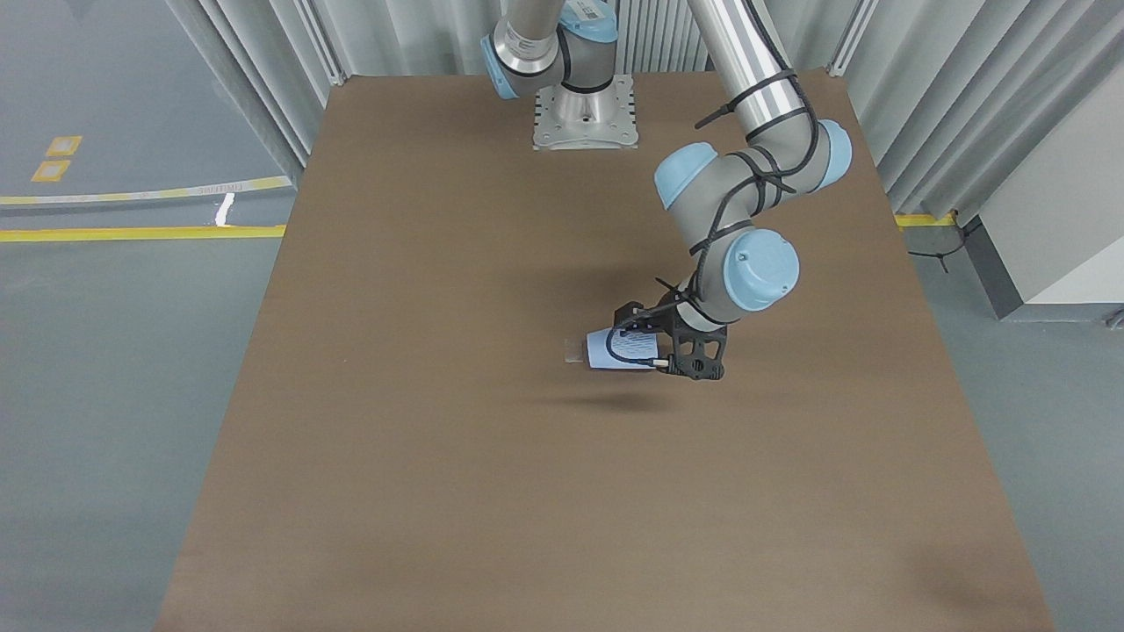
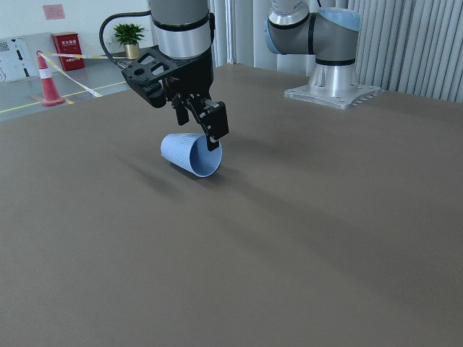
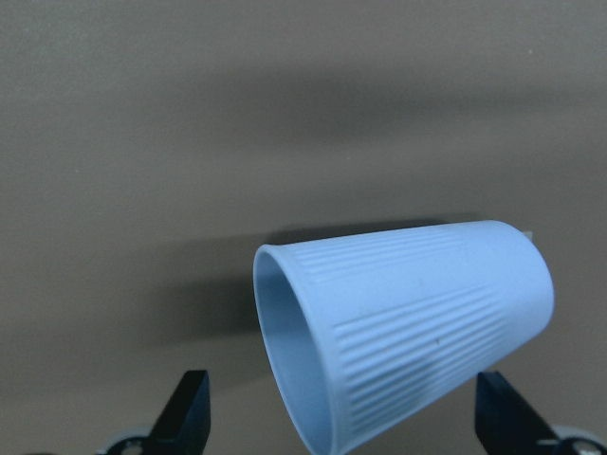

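Observation:
A light blue ribbed cup (image 1: pixel 606 348) (image 2: pixel 181 150) (image 3: pixel 408 332) lies on its side on the brown table (image 1: pixel 443 442); in the left view its open mouth faces right. My black gripper is low over it. In the wrist view the two fingers stand wide apart, near the cup's mouth end and its lower right side, with the cup not gripped. In the front view the gripper body partly covers the cup.
My arm's base (image 1: pixel 585 126) (image 2: pixel 333 90) stands at the table's back edge. The rest of the tabletop is bare. Outside the table are curtains, a white block and a cone (image 2: pixel 49 88) on the floor.

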